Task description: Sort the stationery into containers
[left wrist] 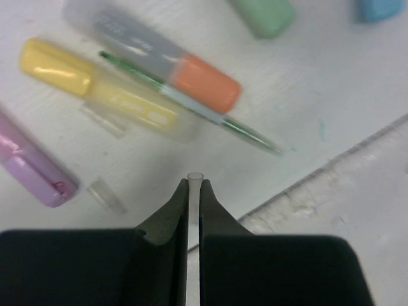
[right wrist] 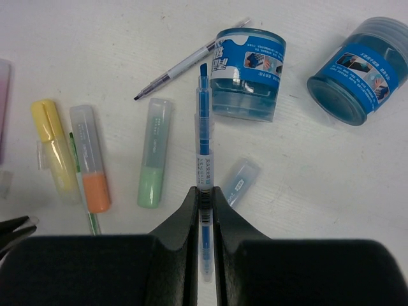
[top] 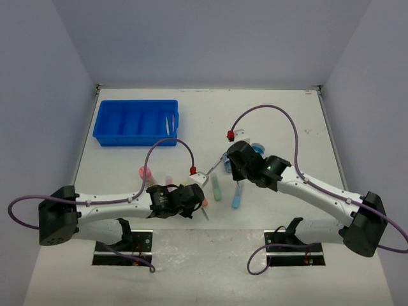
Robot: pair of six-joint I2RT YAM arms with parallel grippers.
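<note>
My right gripper is shut on a slim blue pen, held across its middle above the table. At the table's near side, my left gripper is shut with the pale round end of a thin object between its fingertips; the rest of it is hidden. Lying loose are a green pen, a black-tipped pen, and yellow, orange, green and blue highlighters. A blue bin at the back left contains thin pens.
Two blue-labelled jars lie on their sides behind the highlighters. A purple-pink highlighter and a pink item lie left. The back right table is clear.
</note>
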